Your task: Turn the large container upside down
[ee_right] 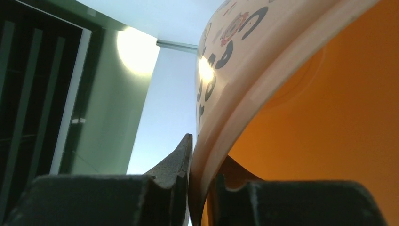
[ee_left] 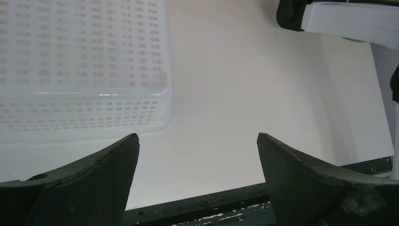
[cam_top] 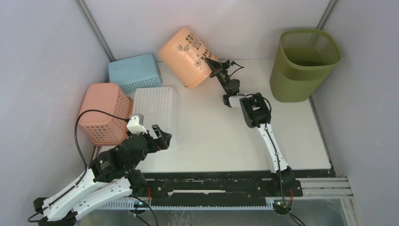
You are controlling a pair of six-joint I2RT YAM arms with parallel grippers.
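Note:
A large peach container (cam_top: pixel 186 59) with printed bears lies tilted at the back centre in the top view. At its lower right rim is my right gripper (cam_top: pixel 211 67). In the right wrist view the rim (ee_right: pixel 235 113) runs down between the fingers, orange interior on one side; whether they press on it is unclear. My left gripper hovers by the front left near the white perforated basket (ee_left: pixel 82 47), standing open with nothing between its fingers.
A green bin (cam_top: pixel 301 82) stands at the back right. A pink basket (cam_top: pixel 103 110) and a blue basket (cam_top: pixel 131 70) sit at the left. The board (cam_top: pixel 226 141) is clear in the middle and front right.

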